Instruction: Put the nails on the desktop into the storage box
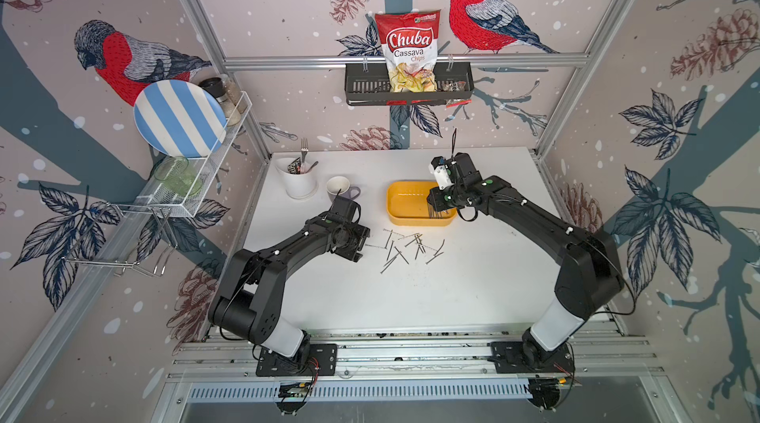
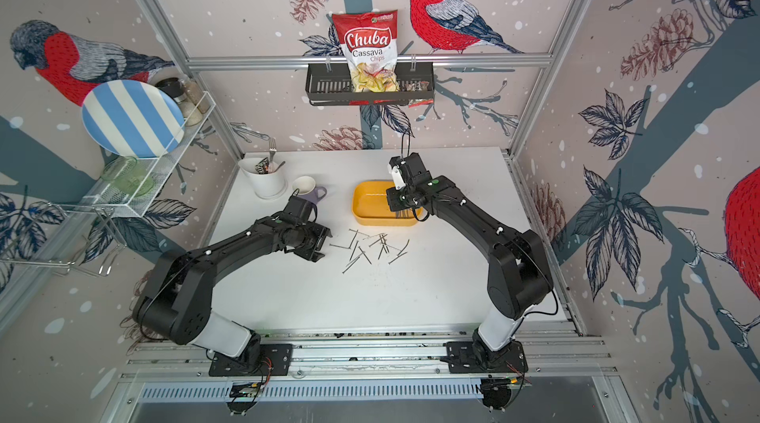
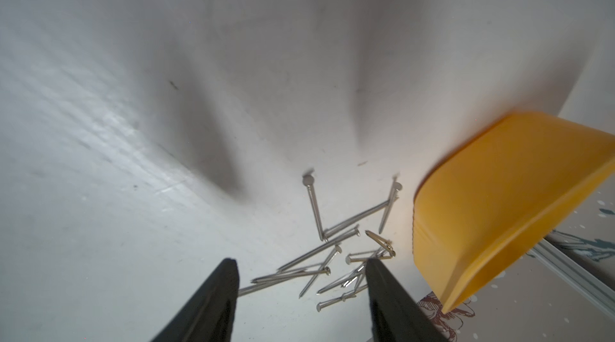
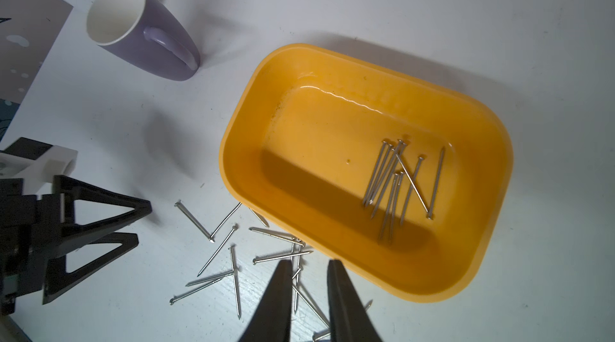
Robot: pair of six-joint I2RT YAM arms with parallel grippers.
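Loose nails (image 1: 397,250) lie scattered on the white desktop, in front of the yellow storage box (image 4: 365,57). Several nails (image 4: 384,182) rest inside the box, toward its right end. My left gripper is open beside the left edge of the loose nails. A gap shows between its fingers, and nothing is held there. Over the box's right part in the top views is my right gripper (image 1: 435,199). In its wrist view the fingers (image 4: 277,297) stand a little apart and appear empty; the nails seen between them lie on the desktop.
A purple mug (image 4: 153,37) stands left of the box, behind my left gripper. Farther left is a white holder (image 1: 297,180) with a fork. A wire shelf (image 1: 207,173) hangs on the left wall. The desktop's front and right parts are clear.
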